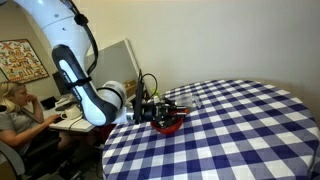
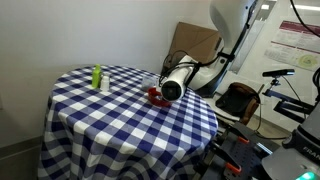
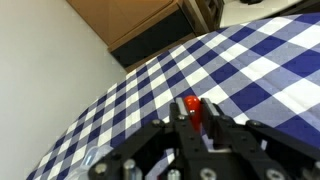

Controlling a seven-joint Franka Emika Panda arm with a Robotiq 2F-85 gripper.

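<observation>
A red bowl rests on the checkered table, also visible in exterior view 2 as a red bowl partly behind the arm. My gripper is low and level over it, hiding much of its inside. In the wrist view, the gripper is shut on a small red object that shows between the fingertips. What exactly this object is cannot be made out.
A green bottle and a white bottle stand toward the table's far side. Something clear is just beyond the bowl. Much of the checkered tablecloth is free. A seated person works at a desk beside the table.
</observation>
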